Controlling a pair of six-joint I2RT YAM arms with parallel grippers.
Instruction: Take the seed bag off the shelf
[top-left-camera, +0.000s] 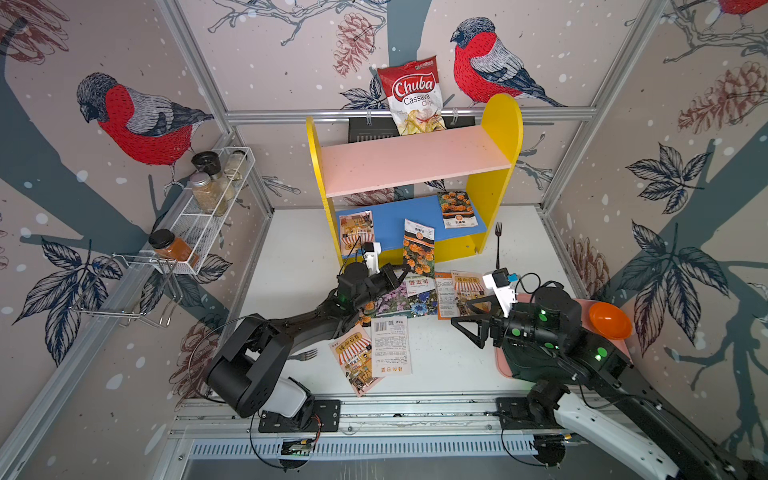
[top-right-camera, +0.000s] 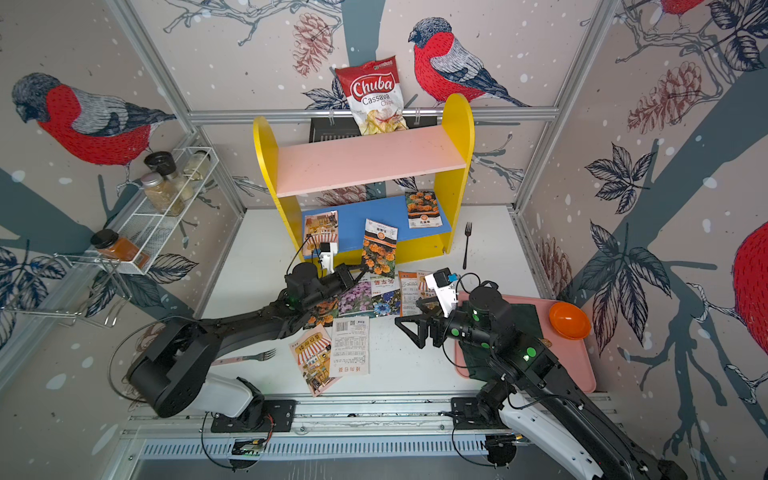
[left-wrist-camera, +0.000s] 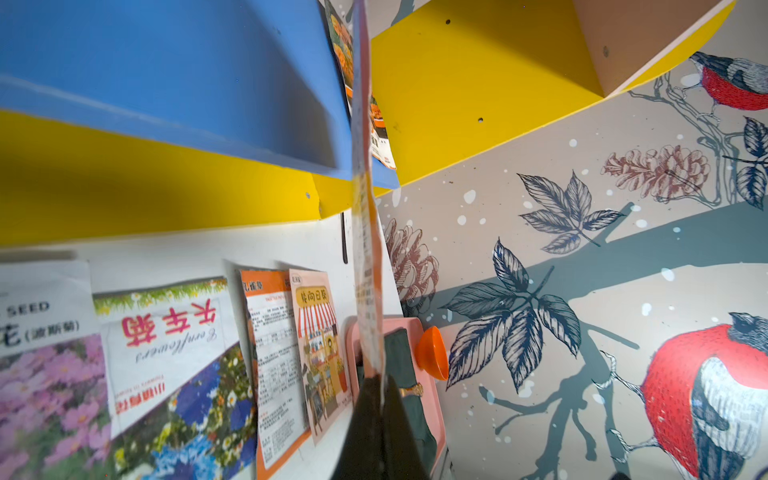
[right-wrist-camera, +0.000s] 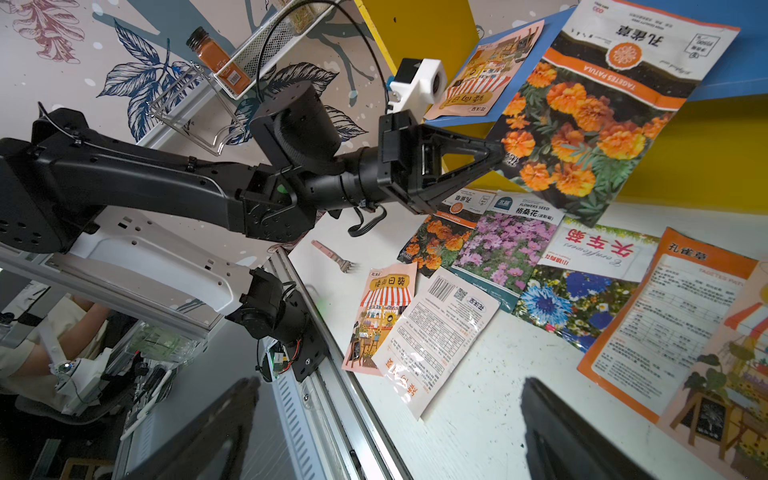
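Observation:
An orange-flowered seed bag (top-left-camera: 419, 249) is held in the air in front of the blue shelf (top-left-camera: 389, 229), above the packets on the table. My left gripper (top-left-camera: 401, 273) is shut on its lower left edge; in the left wrist view the bag (left-wrist-camera: 366, 240) stands edge-on, rising from the closed fingertips. The right wrist view shows the bag's front (right-wrist-camera: 596, 112), with marigolds and a white top. Over the table's right side my right gripper (top-left-camera: 467, 329) stands open, its fingers (right-wrist-camera: 572, 432) wide apart with nothing between them.
On the blue shelf remain a marigold packet (top-left-camera: 457, 209) at right and a shop-print packet (top-left-camera: 356, 231) at left. Several seed packets cover the table's middle, including a white one (top-left-camera: 391, 346). A pink tray (top-left-camera: 592, 308) with an orange bowl (top-left-camera: 610, 321) stands at right.

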